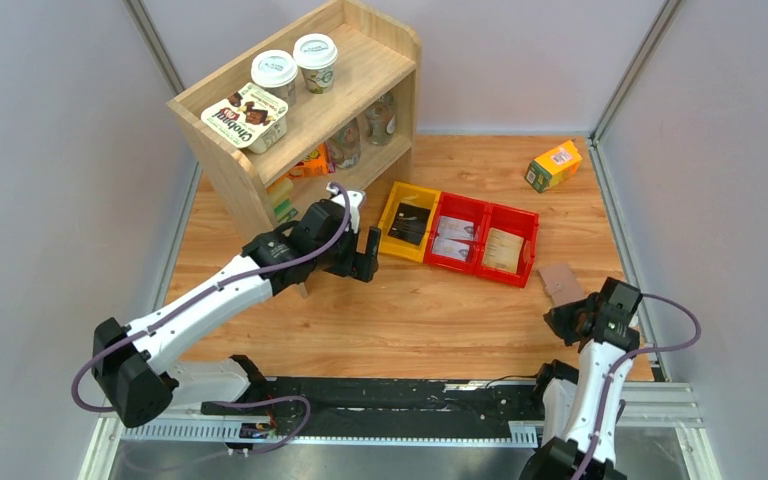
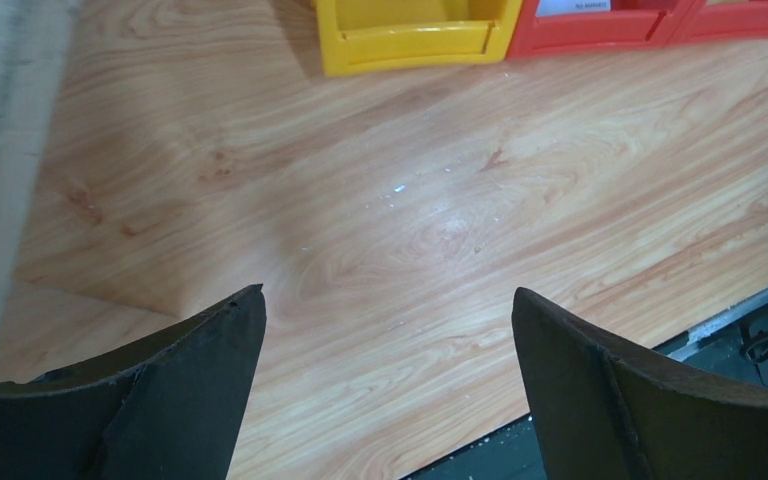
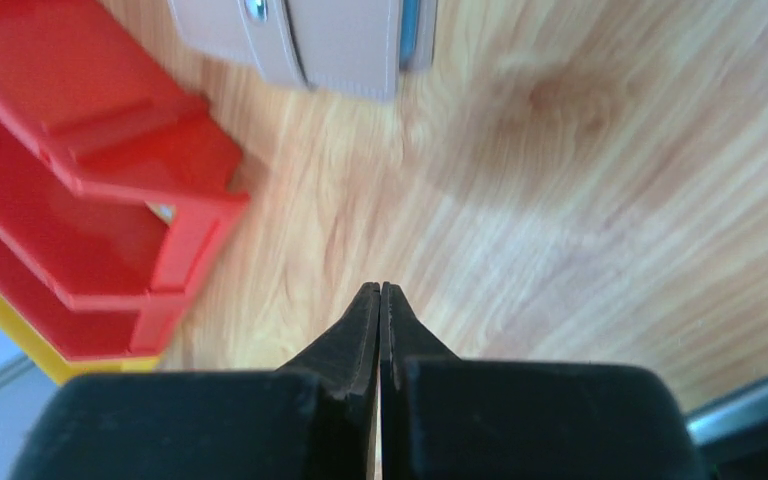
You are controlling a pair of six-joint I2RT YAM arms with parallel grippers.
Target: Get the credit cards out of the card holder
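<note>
The pinkish-tan card holder (image 1: 560,280) lies on the table right of the red bins; in the right wrist view it is grey-beige (image 3: 340,45), with a blue edge showing inside. My right gripper is shut, nothing between its fingers, just short of the holder. My left gripper is open over bare table, left of the bins. Light cards lie in the middle red bin (image 1: 471,208), and a dark item is in the yellow bin (image 1: 389,239).
A wooden shelf (image 1: 220,175) with cups, a tub and jars stands back left. A yellow box (image 1: 552,166) sits back right. The right red bin (image 1: 520,275) holds a beige item. The front middle table is clear.
</note>
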